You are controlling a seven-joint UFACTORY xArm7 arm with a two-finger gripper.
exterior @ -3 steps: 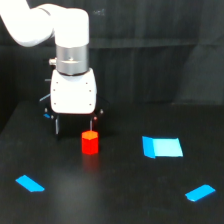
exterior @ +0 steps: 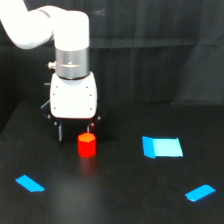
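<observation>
A small red block [exterior: 87,147] sits on the black surface, left of centre in the camera view. Just above and behind it is my white gripper [exterior: 75,130], pointing down. Its two dark fingers stand apart, with one finger [exterior: 60,132] to the left of the block. The other reaches down close to the block's top, where I cannot tell whether they touch. No object is clearly held between the fingers.
To the right lies a light cyan square [exterior: 168,147] with a bluer patch [exterior: 148,147] along its left side. Blue strips mark the surface at front left [exterior: 30,184] and front right [exterior: 200,192]. Open dark surface lies between them.
My gripper has come down slightly. The red block appears a little further left and nearer the camera than before. The cyan square and blue strips have not moved.
</observation>
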